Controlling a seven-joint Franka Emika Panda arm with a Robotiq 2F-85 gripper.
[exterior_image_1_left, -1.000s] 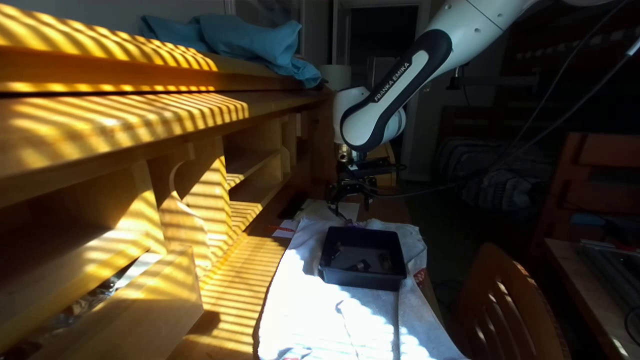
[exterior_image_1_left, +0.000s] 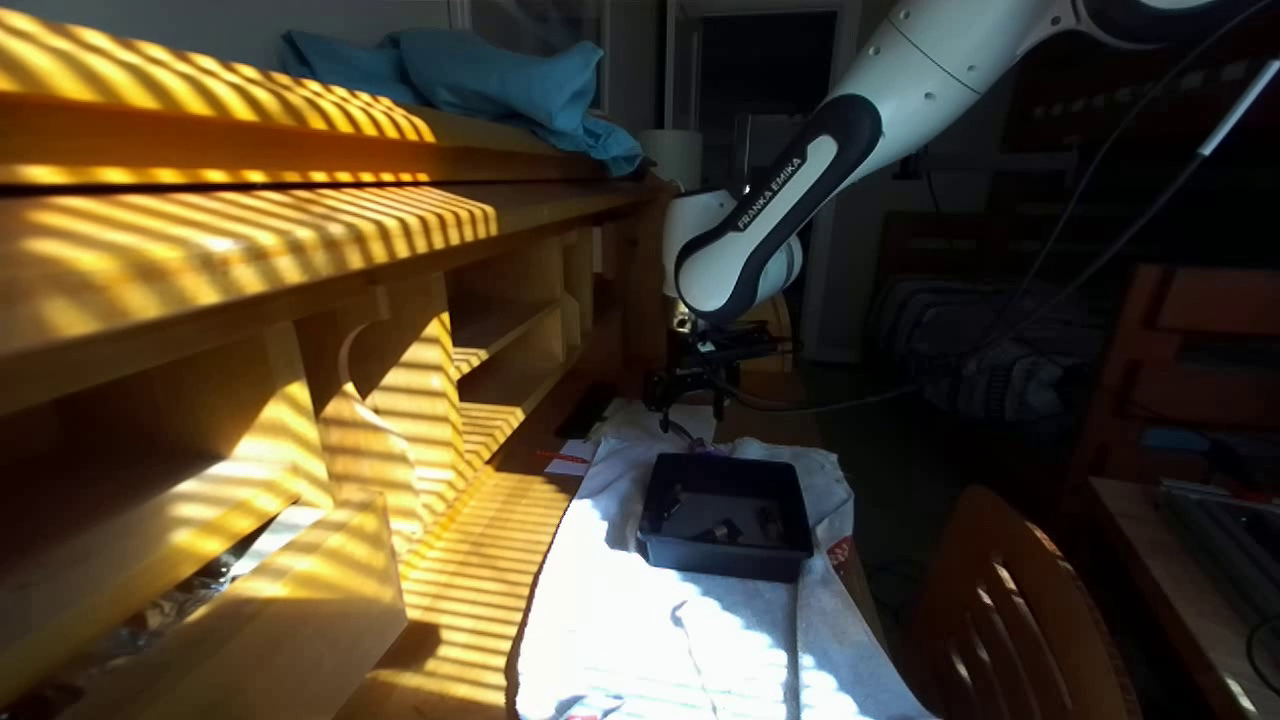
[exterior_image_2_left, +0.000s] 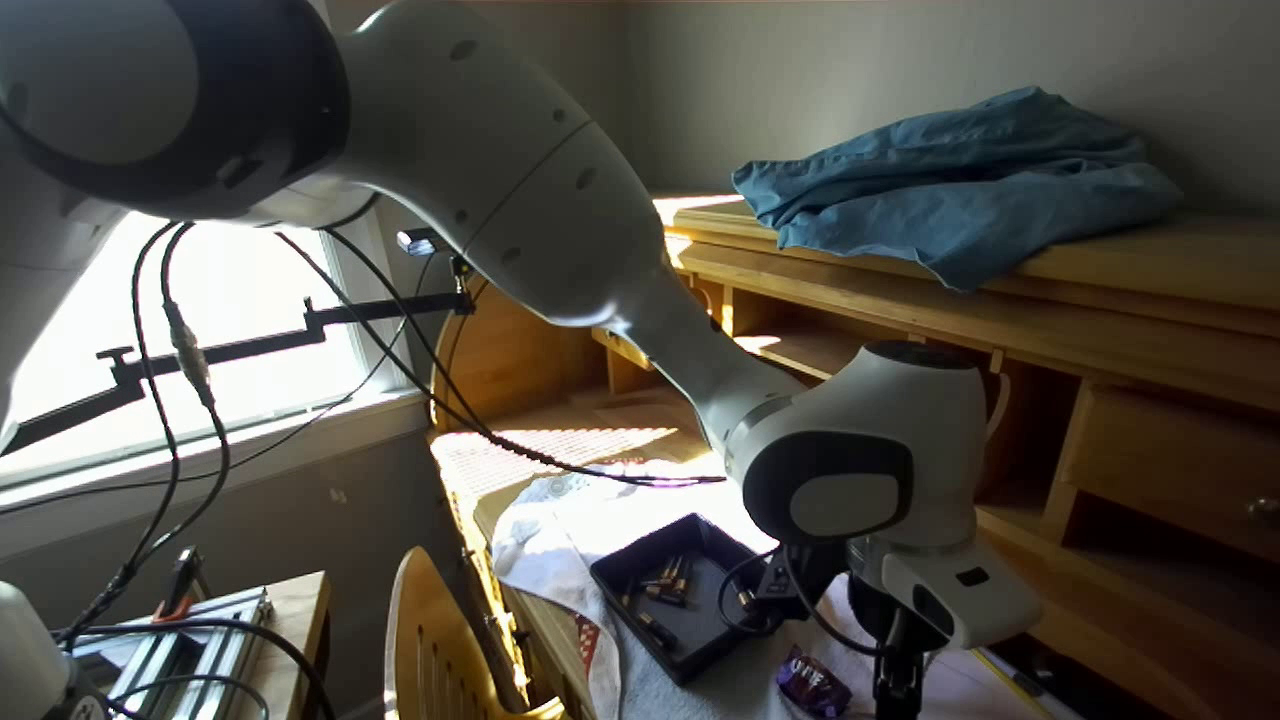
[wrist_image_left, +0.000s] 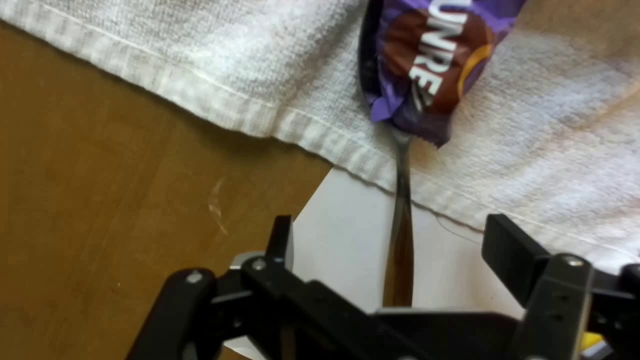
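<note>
My gripper stands open, its two black fingers wide apart on either side of a utensil's slim metal handle (wrist_image_left: 400, 252); neither touches it. That handle lies over white paper (wrist_image_left: 342, 240) and runs up onto the towel (wrist_image_left: 240, 90), where a purple snack wrapper (wrist_image_left: 438, 60) covers its far end. In exterior view 2 the wrapper (exterior_image_2_left: 813, 684) rests on the towel close to the black tray (exterior_image_2_left: 684, 654). Several small dark and brass-coloured pieces (exterior_image_2_left: 666, 584) lie inside the tray. Exterior view 1 has the gripper (exterior_image_1_left: 693, 414) just behind the tray (exterior_image_1_left: 726, 558).
A wooden desk hutch (exterior_image_1_left: 420, 288) with shelves runs along one side, a blue cloth (exterior_image_1_left: 492, 78) on top. A wooden chair (exterior_image_1_left: 1020, 612) stands by the desk's open side. Bare wood (wrist_image_left: 108, 198) shows left of the paper in the wrist view.
In exterior view 1 my arm and gripper have shifted slightly left and lower. Tray, towel and cloth look unmoved.
</note>
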